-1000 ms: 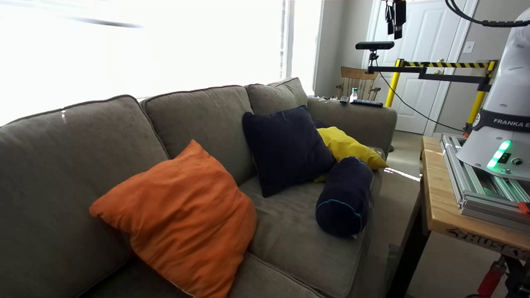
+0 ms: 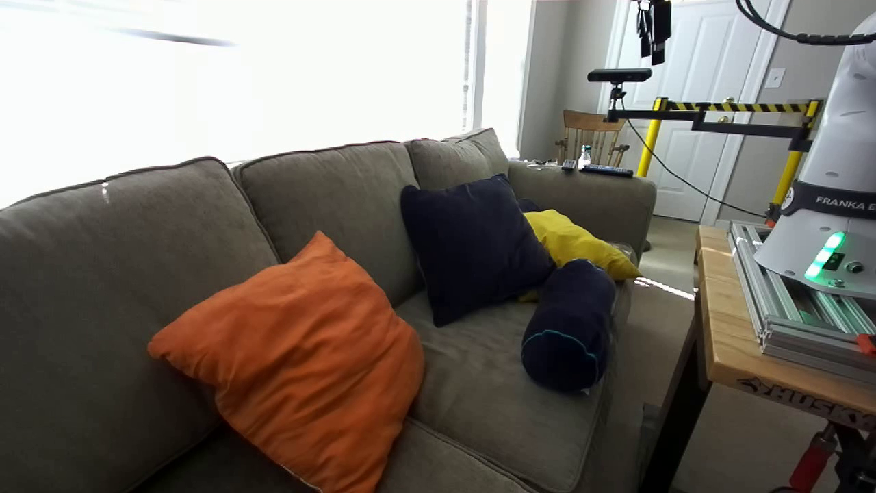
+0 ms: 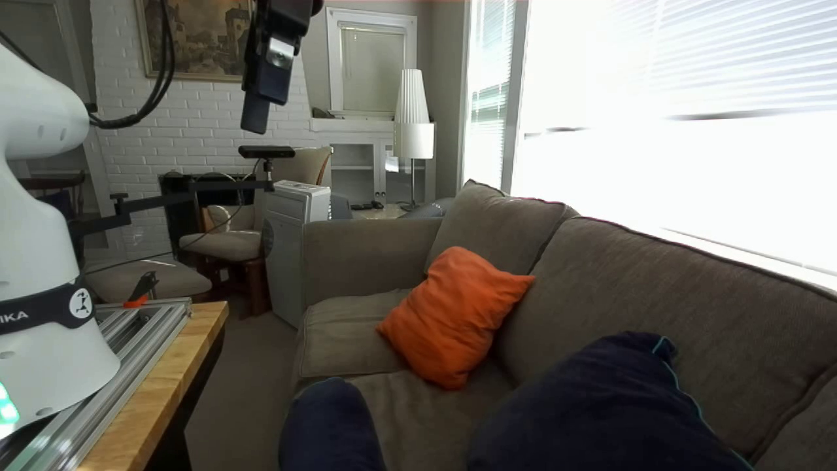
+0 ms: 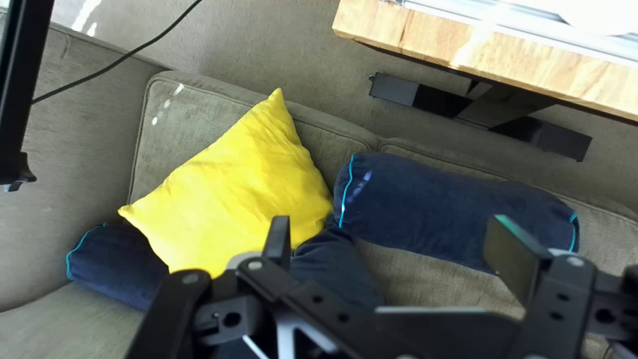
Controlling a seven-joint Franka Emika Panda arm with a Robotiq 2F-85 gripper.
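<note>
High above the couch point(image 2: 493, 386), my gripper stands open, its fingers wide apart and nothing held between them. Below it in the wrist view lie a yellow pillow point(image 4: 233, 185), a navy bolster point(image 4: 430, 203) and part of a navy square pillow point(image 4: 335, 263), partly covered by the gripper body. A second navy piece point(image 4: 119, 260) shows beside the yellow pillow. Exterior view 1 has the square navy pillow point(image 2: 476, 246) leaning on the backrest, the bolster point(image 2: 571, 324) near the seat's front edge, and an orange pillow point(image 2: 304, 361) farther along the couch.
A wooden workbench point(image 2: 731, 329) carries the arm's base, with a strip of floor between it and the couch. A camera point(image 2: 620, 74) on a black boom stands near the couch's armrest point(image 2: 591, 193). Another camera point(image 3: 267, 152) stands toward the opposite end. Open seat shows around the orange pillow.
</note>
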